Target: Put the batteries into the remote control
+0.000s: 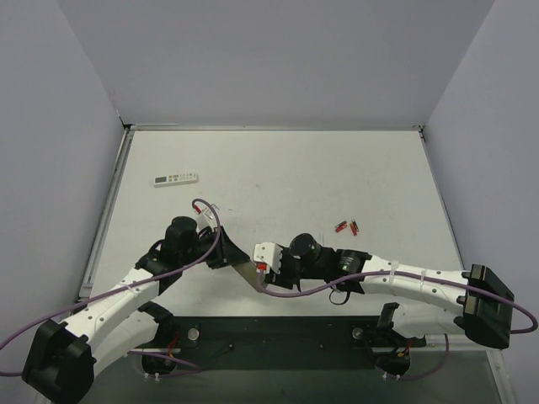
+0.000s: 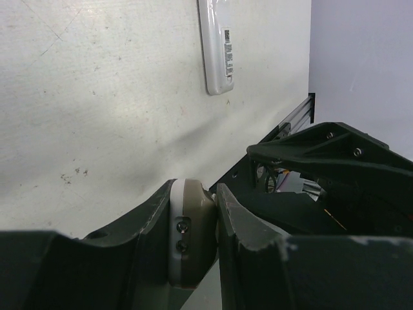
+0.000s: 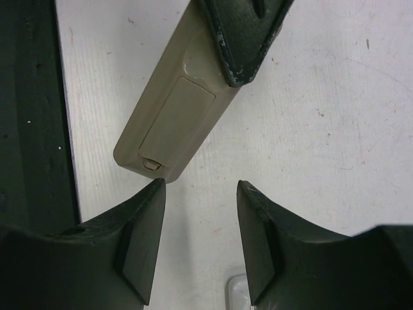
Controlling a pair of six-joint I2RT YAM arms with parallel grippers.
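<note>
My left gripper is shut on a grey-beige remote [image 2: 192, 245], held above the table. In the right wrist view the remote [image 3: 193, 58] slants down-left from a dark finger at the top, its battery cover [image 3: 177, 119] facing the camera and apparently in place. My right gripper is open just below the remote's lower end, nothing between its fingers. In the top view red-and-black batteries [image 1: 341, 225] lie loose on the table at the right.
A white remote [image 1: 175, 179] lies at the back left; the white thing in the left wrist view [image 2: 216, 45] is another one, behind my right gripper. The dark front edge [image 3: 35, 129] of the table runs beside the held remote. The back middle of the table [image 1: 269, 168] is clear.
</note>
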